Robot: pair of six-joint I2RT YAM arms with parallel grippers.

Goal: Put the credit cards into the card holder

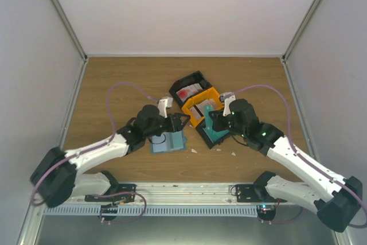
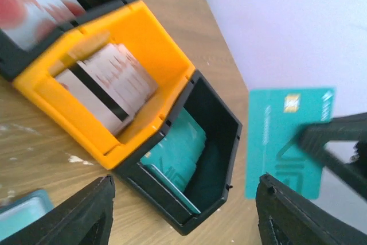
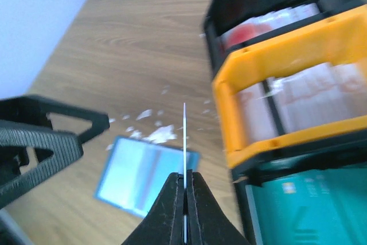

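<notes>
My right gripper is shut on a teal card, which the right wrist view shows edge-on. The card is clear of the black box, raised above it. My left gripper stands open and empty, its fingers wide apart; from the right wrist view its dark fingers (image 3: 49, 150) appear at the left. The pale-blue card holder (image 3: 140, 173) lies flat on the table, partly under the left arm in the top view (image 1: 168, 142). More teal cards (image 2: 178, 147) remain in the nearest black box (image 2: 143, 185).
Against the black box stands a yellow box (image 2: 86, 124) with white, dark-striped cards (image 2: 109, 84). Beyond it another black box (image 1: 196, 77) holds red-and-white cards (image 1: 188, 92). Pale chips (image 3: 160, 134) are scattered on the wood. The table's left back is free.
</notes>
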